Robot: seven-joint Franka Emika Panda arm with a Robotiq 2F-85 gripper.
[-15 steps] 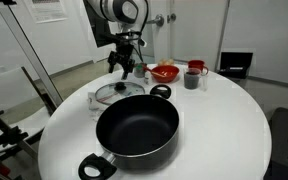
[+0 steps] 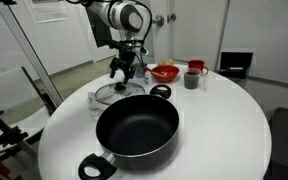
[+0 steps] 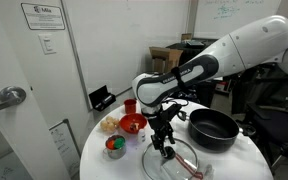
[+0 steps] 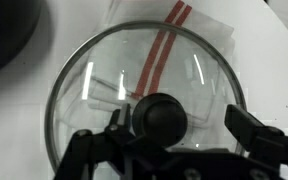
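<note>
A glass lid (image 4: 84,100) with a dark rim lies on the white table, its round black knob (image 4: 159,118) facing up. My gripper stands open above it; in the wrist view the knob shows between the two black fingers. Whether the fingertips are level with the knob or still over it I cannot tell. In exterior view 1 the gripper hangs at the lid's far side. A black pan (image 2: 137,128) with two handles stands in front of the lid, empty inside.
A cloth with red stripes (image 4: 162,50) lies partly under the lid. Behind are a red bowl (image 2: 164,73), a red mug (image 2: 192,79) and a metal pot with colored things (image 3: 115,146). The table's right side (image 2: 224,130) is clear.
My gripper has come down toward the lid's knob and a little forward. The lid and the pan have not moved.
</note>
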